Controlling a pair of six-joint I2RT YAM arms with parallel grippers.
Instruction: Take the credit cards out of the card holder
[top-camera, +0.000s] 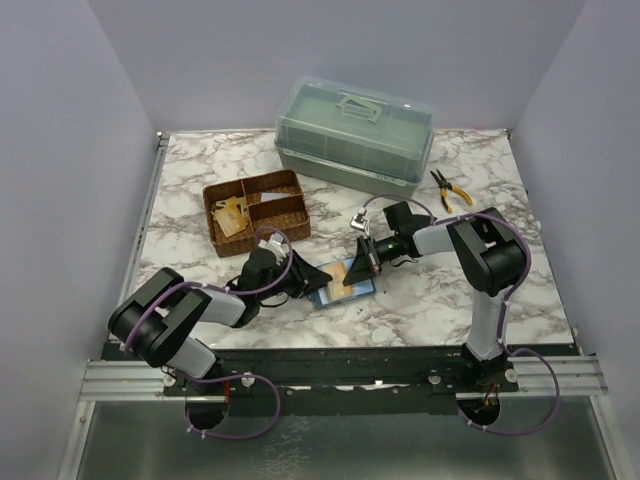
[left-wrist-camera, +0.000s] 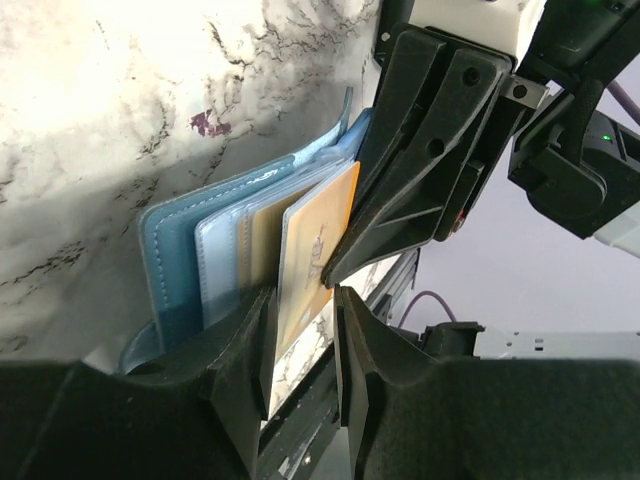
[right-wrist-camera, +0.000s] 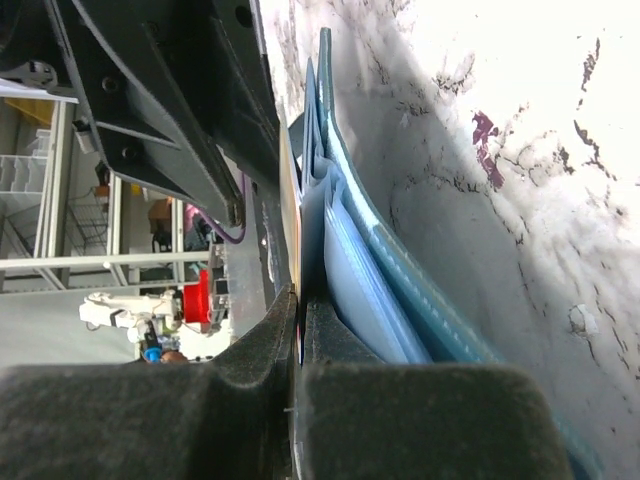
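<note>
A blue card holder (top-camera: 362, 285) lies between my grippers, spread with sleeves of cards; an orange card (left-wrist-camera: 312, 245) faces out at its front. My left gripper (top-camera: 314, 280) is at its left end, fingertips close together at the orange card's edge in the left wrist view; whether they grip it is unclear. My right gripper (top-camera: 358, 268) is at the right end, its fingers shut along the orange card's edge in the right wrist view; what is between them is hard to tell.
A brown basket (top-camera: 292, 220) with cards sits back left, a lidded green box (top-camera: 350, 140) at the back, pliers (top-camera: 450, 192) back right. Marble table front is clear beside the arms.
</note>
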